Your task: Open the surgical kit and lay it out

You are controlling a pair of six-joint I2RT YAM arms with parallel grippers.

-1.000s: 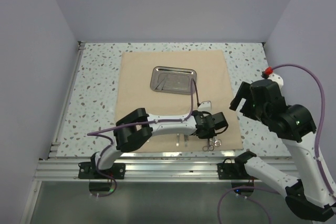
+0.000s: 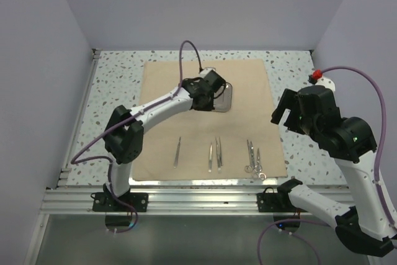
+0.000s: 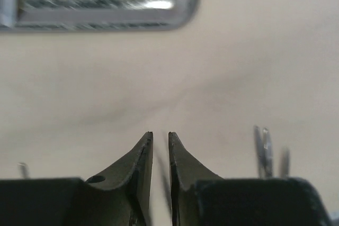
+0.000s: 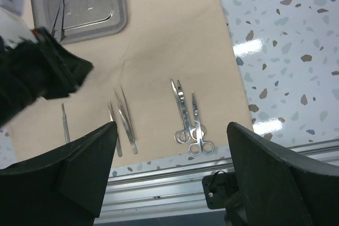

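My left gripper (image 2: 208, 100) hangs over the metal tray (image 2: 224, 102) at the back of the beige cloth; in its wrist view the fingertips (image 3: 145, 146) are slightly apart, empty. The tray (image 4: 119, 9) holds a thin instrument. Laid out along the cloth's front are a single slim instrument (image 4: 65, 123), several tweezer-like instruments (image 4: 126, 121) and scissor-handled instruments (image 4: 196, 130). My right gripper (image 2: 288, 110) is raised at the cloth's right, fingers apart with nothing between them.
The beige cloth (image 4: 164, 35) lies on a speckled table (image 4: 280, 67); its middle is clear. A metal rail (image 2: 186, 197) runs along the front edge.
My left arm has swung back and left, from over the scissors to over the tray. The right arm has shifted slightly upward in the top view.
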